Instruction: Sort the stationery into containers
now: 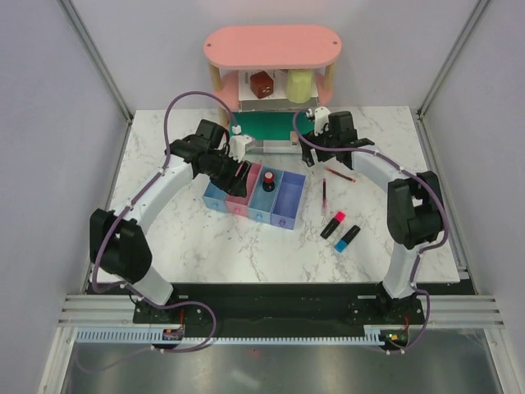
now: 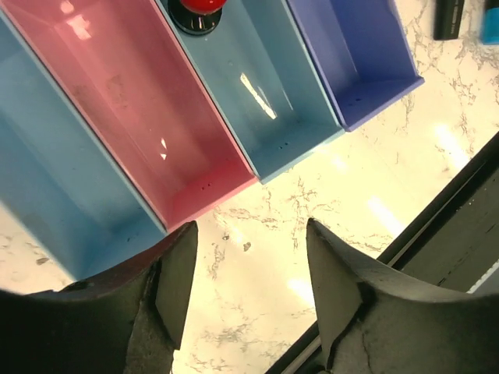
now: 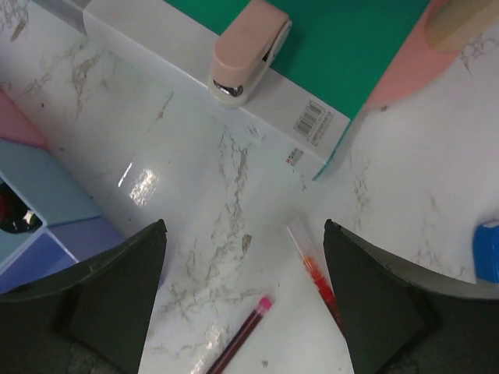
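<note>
My left gripper is open and empty above the near ends of a light blue bin (image 2: 70,179), a pink bin (image 2: 140,101) and a second light blue bin (image 2: 265,86) holding a red-topped black object (image 2: 199,12), beside a dark blue bin (image 1: 289,201). My right gripper is open and empty over the tabletop, near a red pen (image 3: 316,276), a magenta-tipped pen (image 3: 238,339) and a pink stapler (image 3: 248,51) on a shelf. Two markers (image 1: 332,226) (image 1: 347,239) lie at the right.
A pink shelf unit (image 1: 273,45) with a green cup (image 1: 299,86) and a brown box (image 1: 262,84) stands at the back. Bare table (image 1: 205,254) shows in front of the bins and at the far left.
</note>
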